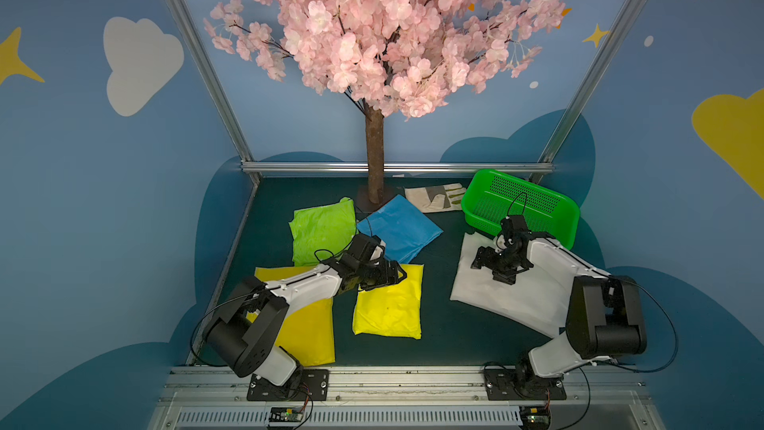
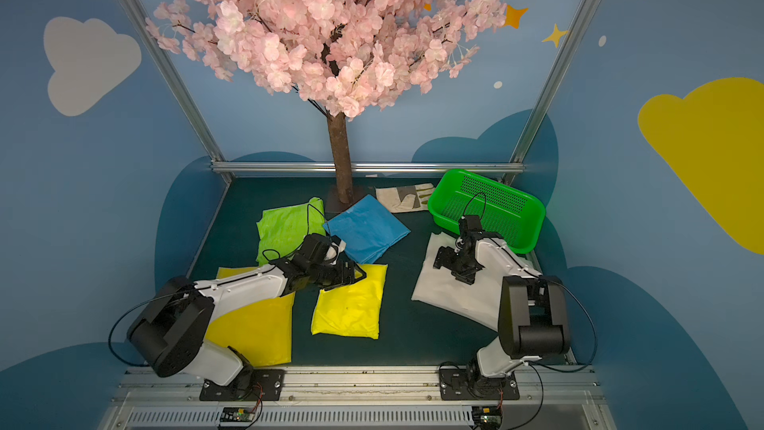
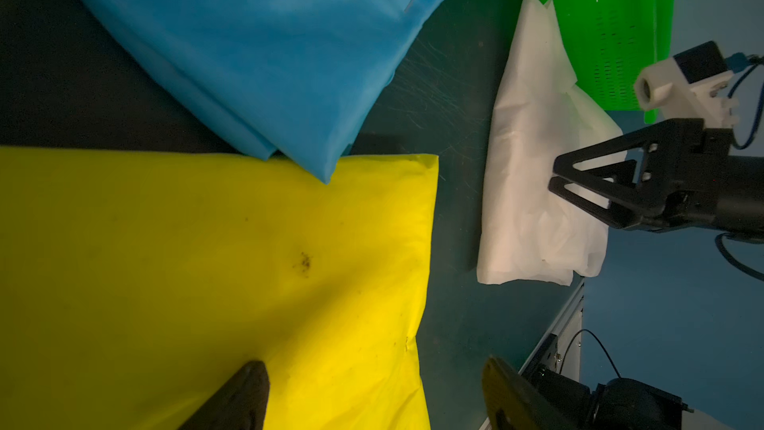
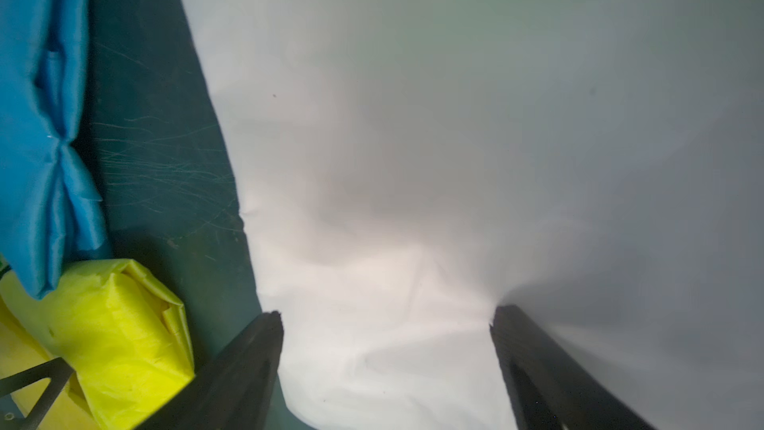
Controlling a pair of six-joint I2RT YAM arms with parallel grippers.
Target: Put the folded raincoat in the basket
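Observation:
Several folded raincoats lie flat on the dark table: a bright yellow one [image 1: 388, 310], a blue one [image 1: 400, 227], a lime green one [image 1: 322, 229], a darker yellow one [image 1: 306, 330] and a white one [image 1: 509, 294]. My left gripper is open over the bright yellow raincoat, its fingers apart with nothing held. Over the white raincoat, my right gripper stands open too, and its pads look clear of any fold. The green basket [image 1: 561, 204], with no raincoat visible inside, sits at the back right behind the white raincoat.
A glove [image 1: 435, 197] lies at the back, left of the basket. The artificial tree's trunk [image 1: 375, 143] rises behind the blue raincoat. Bare table [image 1: 436, 302] shows between the bright yellow and white raincoats.

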